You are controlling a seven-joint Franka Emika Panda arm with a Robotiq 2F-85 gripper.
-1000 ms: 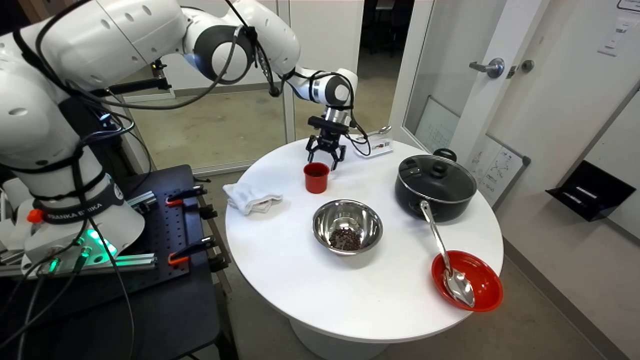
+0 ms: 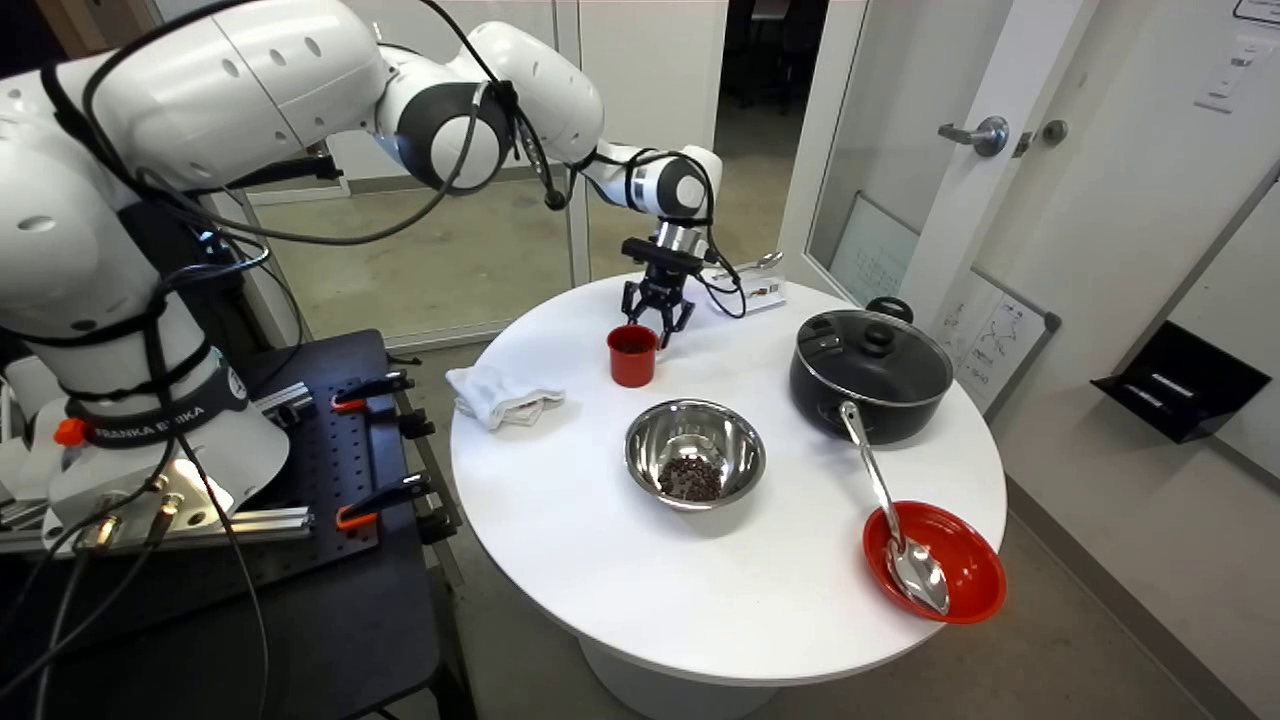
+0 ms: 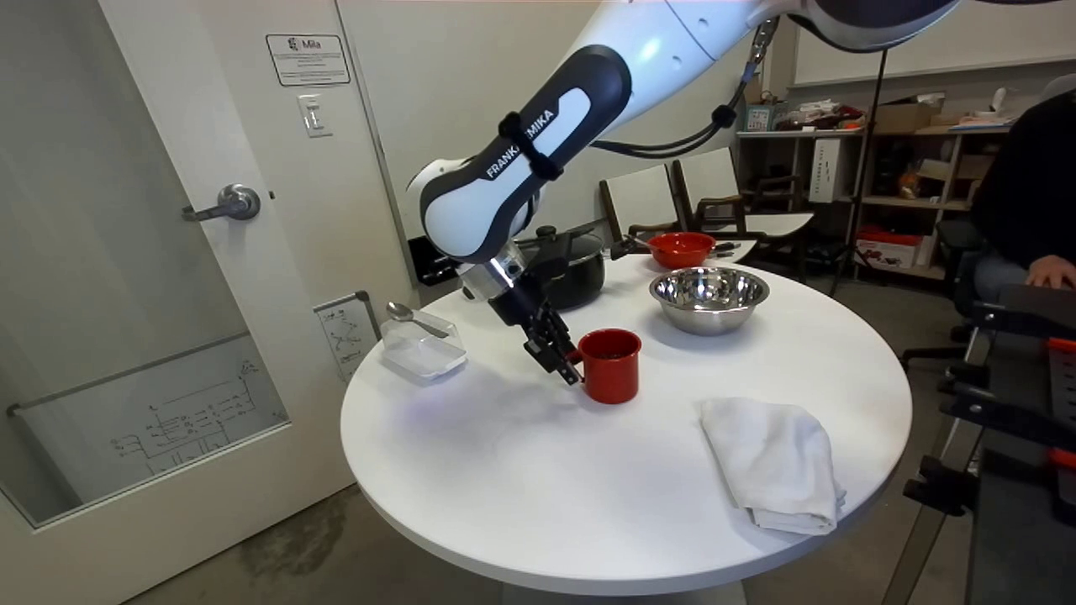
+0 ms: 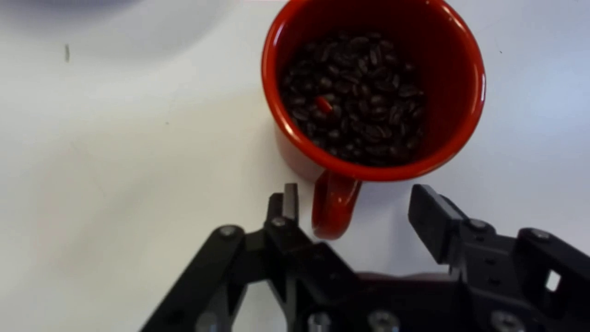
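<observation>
Upright on the white table stands a red mug (image 2: 632, 356), in exterior view 2 the same mug (image 3: 611, 367), with dark coffee beans (image 4: 359, 99) inside. Its handle (image 4: 334, 204) points toward my gripper. One finger is to the left of the handle and close to it; the other is on the right, with a clear gap. The fingers are part open and hold nothing. A steel bowl (image 2: 693, 454) with some beans (image 2: 690, 478) at its bottom sits in the middle of the table.
A lidded black pot (image 2: 872, 372) and a red bowl (image 2: 966, 570) with a large spoon (image 2: 918, 574) occupy the right side. A folded white cloth (image 3: 772, 459) lies near one edge. Behind my gripper is a clear tray (image 3: 424, 348) with a spoon on it.
My gripper has shifted slightly to the right and lower beside the mug, and its fingers look closer together. The mug has not moved. Green lights on the arm's base are now off.
</observation>
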